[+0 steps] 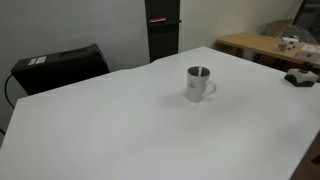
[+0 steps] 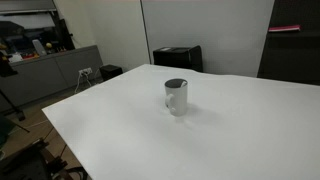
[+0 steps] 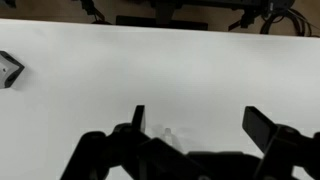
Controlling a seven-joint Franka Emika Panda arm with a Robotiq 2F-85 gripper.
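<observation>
A light grey mug stands upright on the white table, its handle toward the right in exterior view 1. A pale, thin item shows at its dark mouth. The same mug stands near the middle of the tabletop in exterior view 2. In the wrist view my gripper is open over the table, its two black fingers wide apart. A faint pale shape shows low in that view, partly hidden by the gripper; I cannot tell what it is.
A black box-like object is beyond the table's far edge. A dark and light object lies at the left edge of the wrist view. A wooden table stands behind. Most of the white tabletop is clear.
</observation>
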